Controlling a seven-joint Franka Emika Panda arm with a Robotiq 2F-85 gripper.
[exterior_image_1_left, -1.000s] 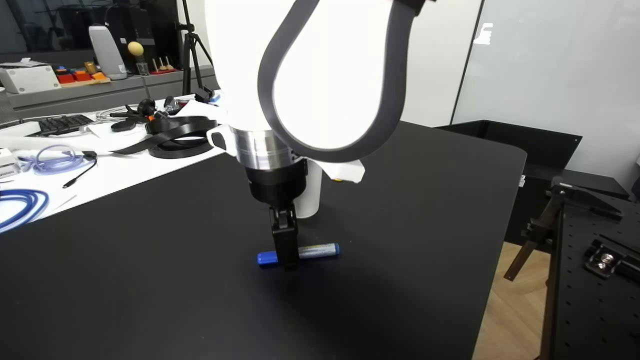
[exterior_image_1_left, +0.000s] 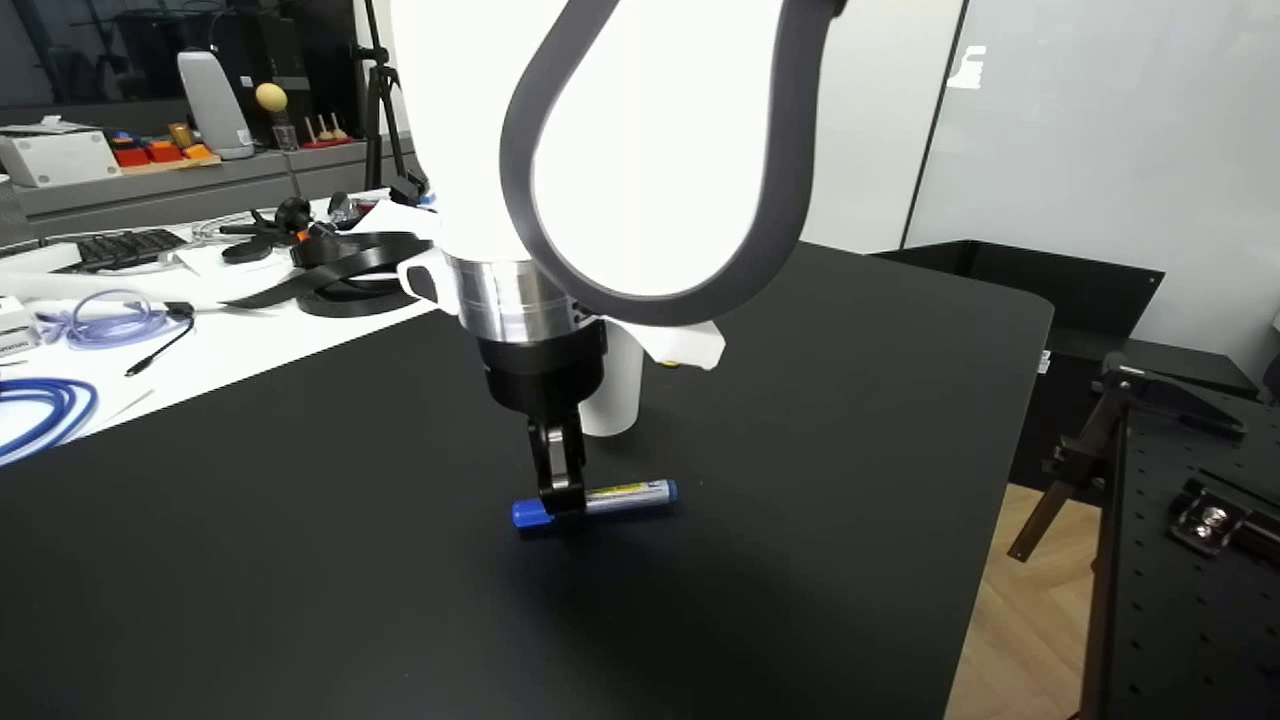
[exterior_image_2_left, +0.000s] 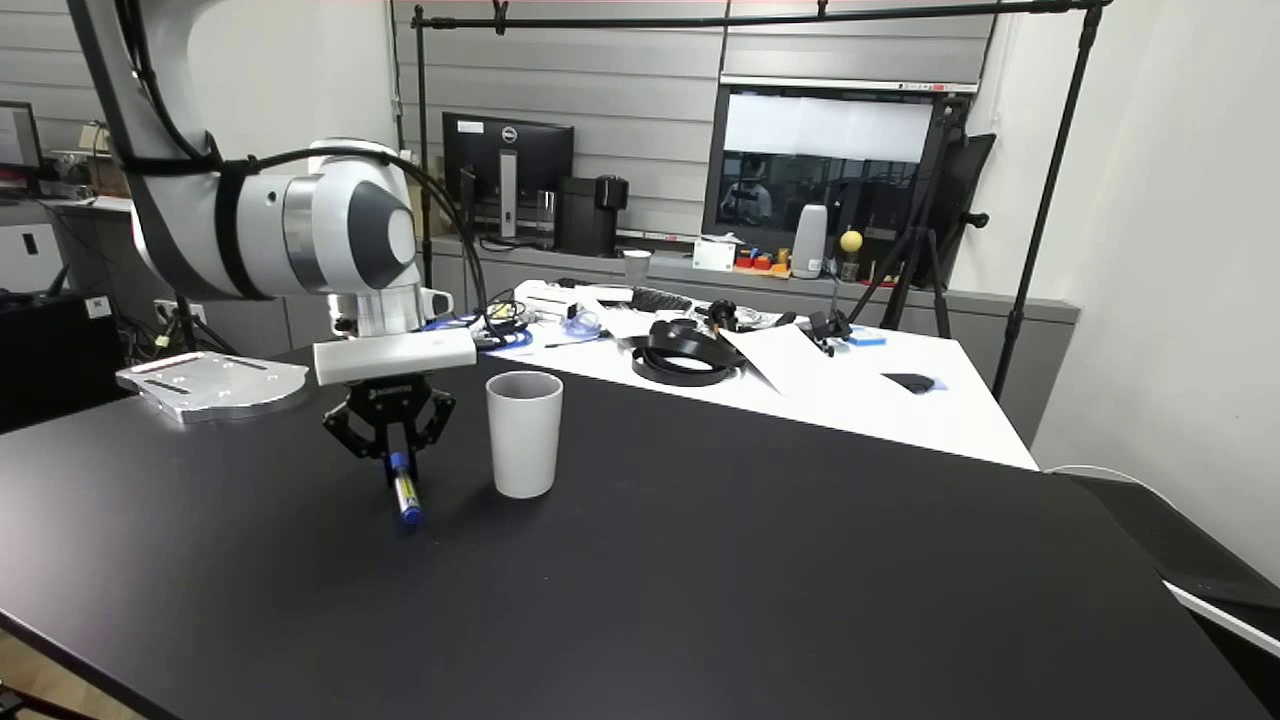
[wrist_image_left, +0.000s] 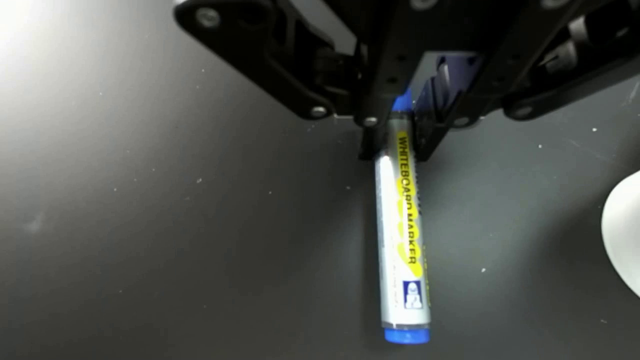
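A whiteboard marker (wrist_image_left: 400, 234), silver with a yellow label and blue ends, lies level at the black table's surface. My gripper is shut on the marker's barrel close to its blue cap, one finger on each side. In exterior view 1 the marker (exterior_image_1_left: 630, 497) sticks out on both sides of the gripper (exterior_image_1_left: 561, 504). Seen from exterior view 2, the marker (exterior_image_2_left: 407, 494) points away from the gripper (exterior_image_2_left: 401, 470). Whether it touches the table or hangs just over it, I cannot tell.
A light grey cup (exterior_image_2_left: 524, 438) stands upright close beside the gripper. Behind the arm's wrist lies a silver metal plate (exterior_image_2_left: 216, 382). The black table (exterior_image_2_left: 768, 576) is bare in front and to the right; a cluttered white table (exterior_image_2_left: 828, 396) adjoins it.
The gripper has shifted slightly left along the marker, toward its cap, and its fingers have closed on it. The marker has barely moved.
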